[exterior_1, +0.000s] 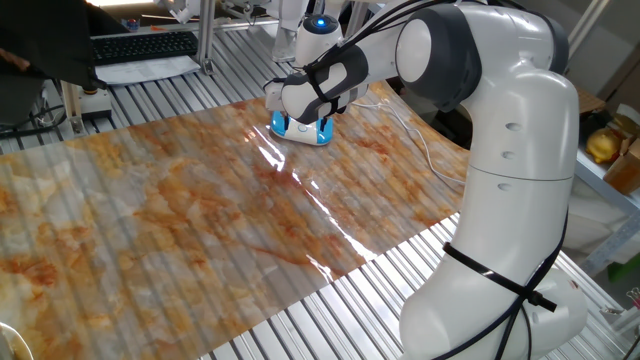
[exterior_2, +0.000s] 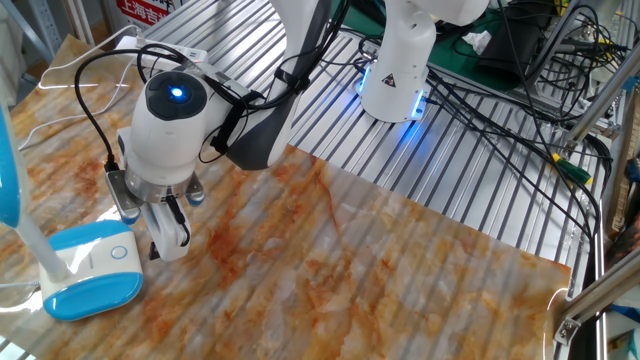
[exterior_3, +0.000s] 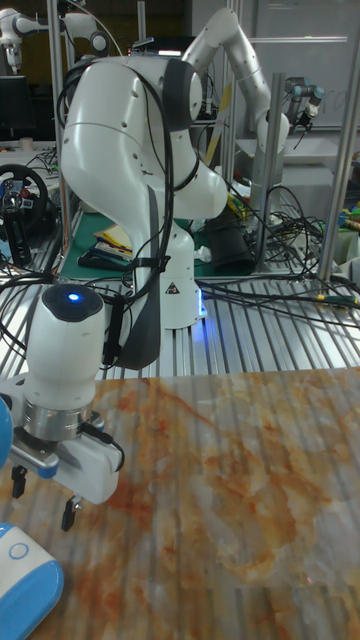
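A desk lamp with a blue-and-white base (exterior_2: 92, 262) stands on the marbled sheet. Its pale stem and blue head (exterior_2: 8, 175) are cut off by the left edge of exterior view 2. My gripper (exterior_3: 44, 497) points down close to the lamp base (exterior_3: 23, 581), its two dark fingertips spread apart and nothing visible between them. In exterior view 1 the gripper (exterior_1: 304, 123) appears in front of the base (exterior_1: 303, 134), with one finger toward each side. Whether a fingertip touches the lamp cannot be told.
The rest of the marbled sheet (exterior_1: 180, 230) is mostly bare. A white cable (exterior_1: 425, 150) runs along the sheet's far side. A keyboard (exterior_1: 145, 46) lies beyond it. Beside my base (exterior_2: 395, 85), black cables cover the slatted table.
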